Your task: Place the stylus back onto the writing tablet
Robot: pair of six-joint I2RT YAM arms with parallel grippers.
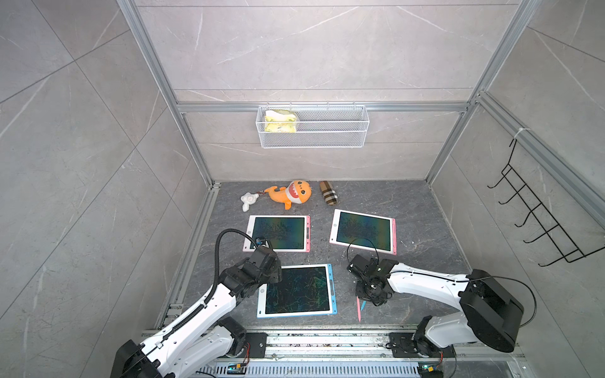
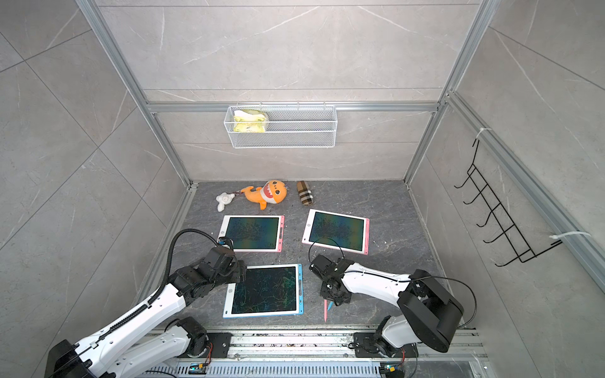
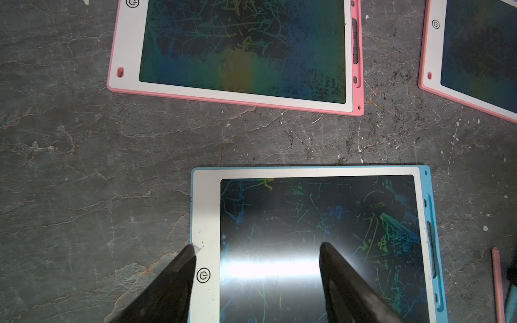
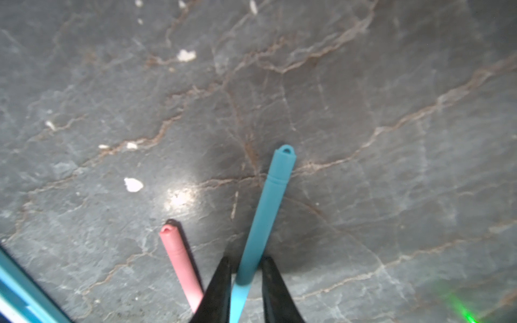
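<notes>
In the right wrist view a blue stylus (image 4: 264, 215) lies slanted on the stone surface. My right gripper has its fingertips (image 4: 272, 280) on either side of the stylus's lower part; they stand close together, and a firm grip on it does not show. A pink stylus (image 4: 180, 261) lies just left of those fingers. The blue-edged writing tablet (image 1: 296, 291) lies at front centre, its blue holder side (image 3: 432, 237) facing right. Over this tablet my left gripper hangs open and empty.
Two pink-edged tablets (image 1: 278, 233) lie behind the blue one. An orange shark toy (image 1: 291, 192), a white plush (image 1: 249, 200) and a striped roll (image 1: 328, 192) sit along the back. Bare surface extends right of the right gripper.
</notes>
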